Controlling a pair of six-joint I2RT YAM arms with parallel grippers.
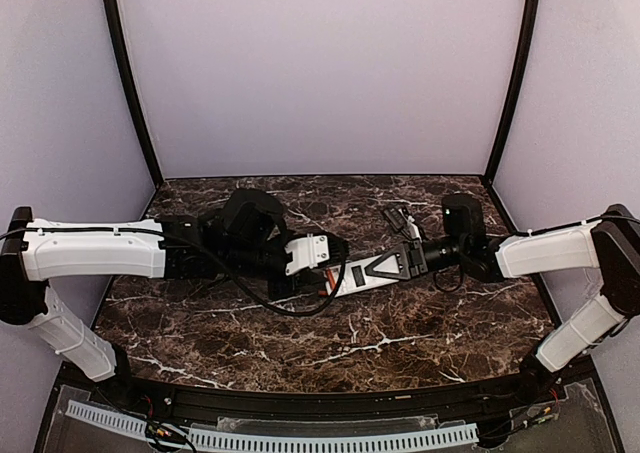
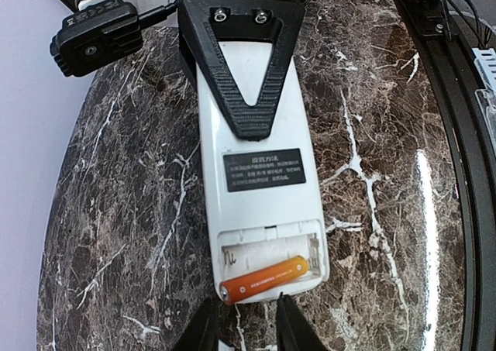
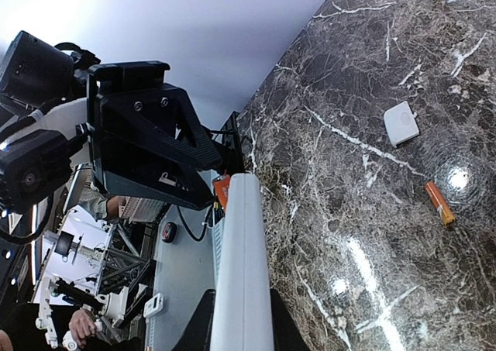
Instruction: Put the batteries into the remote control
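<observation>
The white remote [image 2: 263,196] is held raised by my right gripper [image 1: 398,265], which is shut on its upper end. Its battery compartment at the lower end is uncovered, and an orange battery [image 2: 263,280] lies slanted in it, one end low at the left rim. The left gripper is just below the compartment in the left wrist view, only its dark fingertips showing; they are apart, with nothing between them. In the top view the left wrist hides them.
In the right wrist view a white battery cover [image 3: 401,123] and a loose orange battery [image 3: 439,203] lie apart on the marble table [image 3: 364,180]. The table front is clear.
</observation>
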